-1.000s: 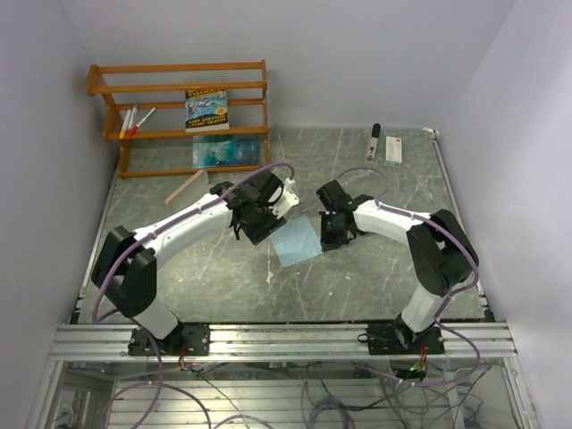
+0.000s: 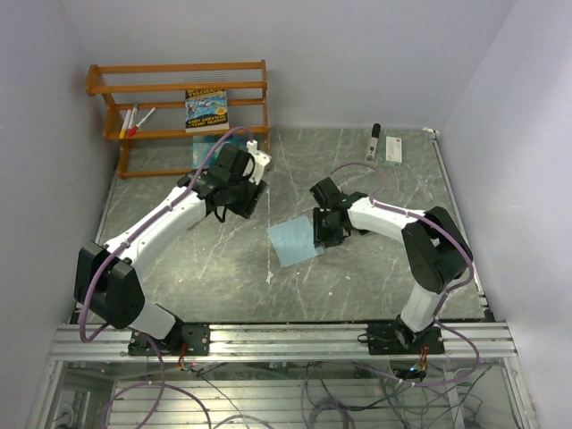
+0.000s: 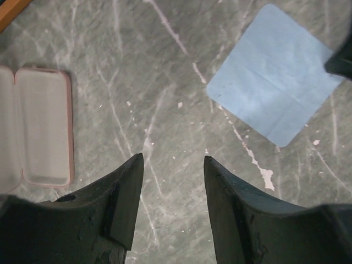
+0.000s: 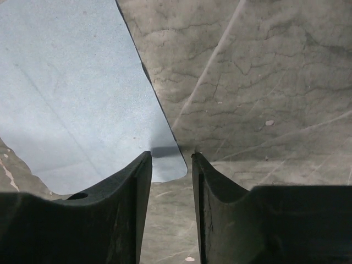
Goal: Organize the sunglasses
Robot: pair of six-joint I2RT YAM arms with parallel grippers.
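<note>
A light blue cloth (image 2: 293, 241) lies flat on the grey marbled table. My right gripper is low over one corner of the cloth (image 4: 82, 93), its fingers parted, and that corner shows between its fingers without being pinched. My left gripper is open and empty, over bare table to the left of the cloth (image 3: 275, 74). A shallow pink-rimmed case (image 3: 47, 126), opened out and empty where visible, is at the left of the left wrist view; in the top view the left arm hides it. No sunglasses can be made out in any view.
A wooden rack (image 2: 179, 67) at the back left holds a book (image 2: 206, 109) and several pens. A dark marker (image 2: 374, 141) and a small white box (image 2: 393, 150) lie at the back right. Table in front of the cloth is clear.
My left gripper has swung left and back, away from the cloth, its arm now covering the pink-rimmed case. The right gripper has shifted slightly left over the cloth's edge. The cloth stays put.
</note>
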